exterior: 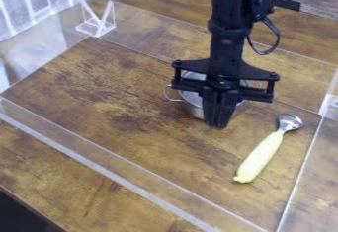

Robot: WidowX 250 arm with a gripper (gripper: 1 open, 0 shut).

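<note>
My black gripper [215, 117] hangs upright over a metal pot [192, 102] in the centre-right of the camera view, hiding most of it; its fingertips are close together, and I see nothing held. To the lower right a yellow oblong item [260, 159] lies on the wooden table [93, 117], with a silver spoon-like metal end [290, 121] at its upper tip.
Clear plastic walls border the table area at front, left, back and right. A small white rack [98, 19] stands at the back left. The left and front middle of the table are bare.
</note>
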